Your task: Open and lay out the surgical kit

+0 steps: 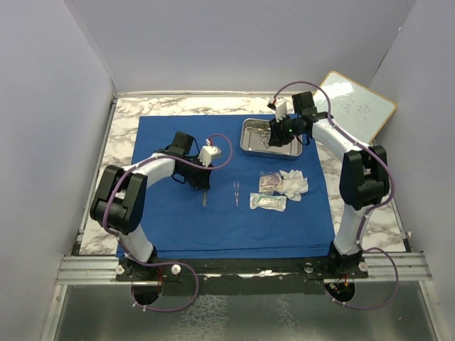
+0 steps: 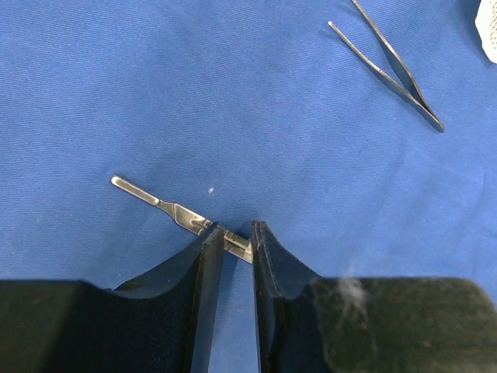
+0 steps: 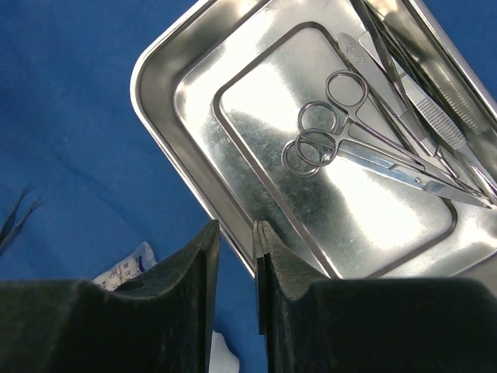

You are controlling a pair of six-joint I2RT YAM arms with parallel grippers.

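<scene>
A slim metal scalpel [image 2: 182,216] lies on the blue drape [image 1: 174,234]. My left gripper is low over it, its fingers a little apart. The scalpel passes behind the left finger and crosses the gap; its other end is hidden by the right finger. Whether it is pinched cannot be told. Tweezers [image 2: 396,74] lie apart, to the scalpel's right in the top view. My right gripper hovers by the metal tray's rim [image 3: 180,162], fingers parted and nothing between them. Inside the tray are ring-handled scissors [image 3: 365,144] and several slim instruments [image 3: 388,85].
A packet with beads or swabs [image 1: 269,182], a white packet [image 1: 268,202] and crumpled white gloves or gauze [image 1: 292,185] lie right of the tweezers. A white board [image 1: 352,106] lies at the back right. The drape's front part is clear.
</scene>
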